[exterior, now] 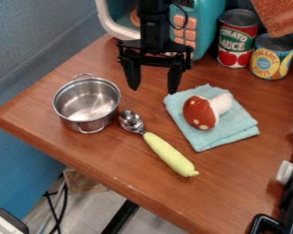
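My black gripper (153,84) hangs over the back of the wooden table with its two fingers spread wide, empty between them. Left of it stands a steel pot (85,104). A spoon (132,122) with a pale yellow handle lies below the gripper. To the right, a red-and-white toy mushroom (200,113) rests on a light blue cloth (226,133).
A tomato can (236,43) and a yellow can (271,59) stand at the back right, near a teal toy appliance (204,18) and an orange towel (284,14). A black stove-like object (284,206) lines the right edge. The table's (81,151) front left is clear.
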